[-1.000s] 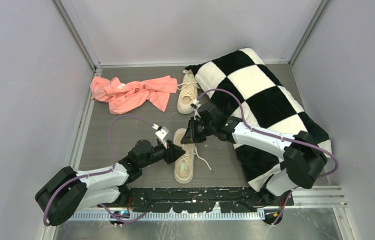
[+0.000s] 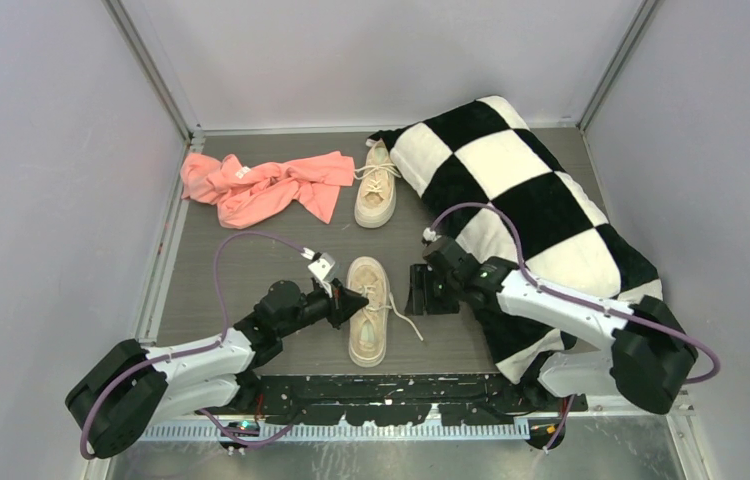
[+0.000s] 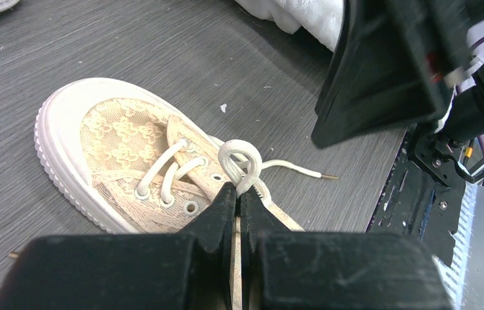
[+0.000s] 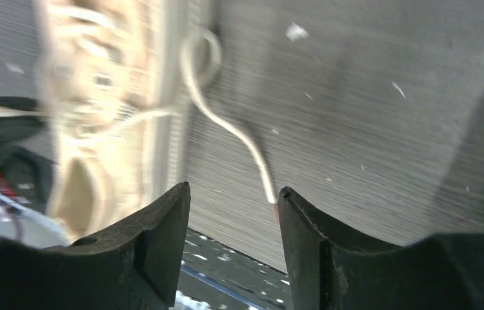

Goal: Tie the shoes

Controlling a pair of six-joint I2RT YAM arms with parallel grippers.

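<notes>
A cream lace shoe point(image 2: 367, 340) lies in the middle near the table's front edge. My left gripper point(image 2: 361, 298) is over its laces, shut on a white lace loop point(image 3: 239, 155) that stands up from the fingertips in the left wrist view. A free lace end point(image 3: 304, 170) lies on the table beside the shoe. My right gripper is open just right of the shoe, with that loose lace below and between its fingers in view, not gripped. A second shoe point(image 2: 375, 205) lies behind.
A pink cloth point(image 2: 251, 190) lies at back left. A black-and-white checkered cushion point(image 2: 501, 160) fills the right side, under my right arm. Bare table point(image 2: 211, 280) shows left of the near shoe.
My right gripper has moved from above the shoe down and to the right, away from it, and opened. The left gripper has barely moved.
</notes>
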